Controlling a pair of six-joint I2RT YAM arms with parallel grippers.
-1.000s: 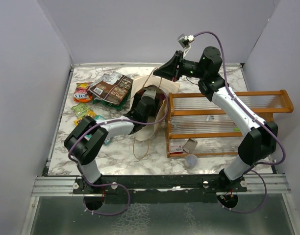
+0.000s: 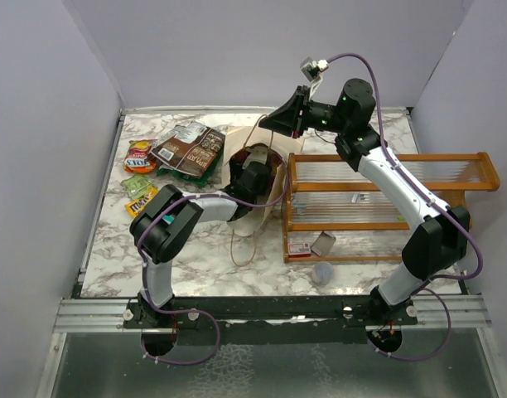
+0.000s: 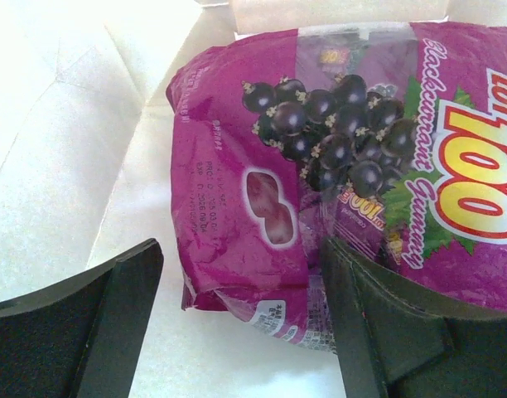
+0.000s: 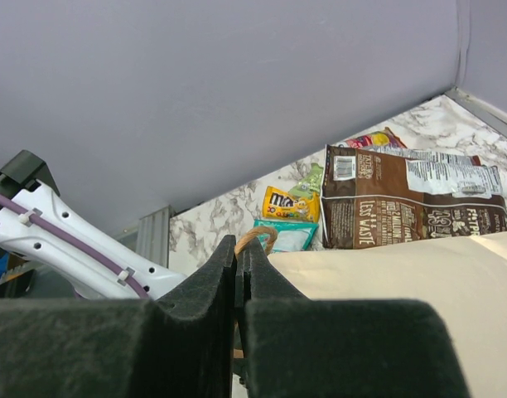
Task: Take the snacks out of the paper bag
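Observation:
The cream paper bag (image 2: 272,217) stands open at the centre, with my left gripper (image 2: 253,170) inside its mouth. In the left wrist view a purple grape snack bag (image 3: 345,166) lies against the pale bag wall, and my left gripper is parted over its lower edge, one finger at each side. My right gripper is shut at the bag's rim, with the twisted paper handle (image 4: 263,234) at its fingertips.
Several snack packs lie on the marble top at left: a brown pouch (image 2: 187,149), an orange pack (image 2: 139,157), a yellow pack (image 2: 140,201). A wooden rack (image 2: 386,186) stands right of the bag.
My left arm has shifted slightly right and swung at the elbow, with its gripper still in the bag. The bag moved slightly right. My right arm looks unchanged.

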